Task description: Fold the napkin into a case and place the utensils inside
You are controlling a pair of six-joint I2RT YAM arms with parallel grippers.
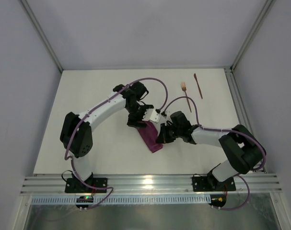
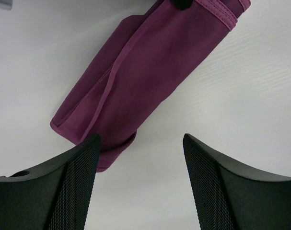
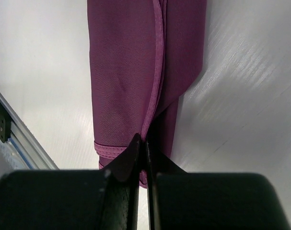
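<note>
The maroon napkin lies folded into a long strip at the middle of the table, hems and an upper fold line showing in both wrist views. My left gripper is open over it, the far end of the strip between and beyond its fingers. My right gripper is shut on the fold edge near one end of the napkin. A wooden fork and another thin wooden utensil lie apart at the back right.
The white table is otherwise clear at the left, at the back and along the front. Both arms meet over the middle, close to each other.
</note>
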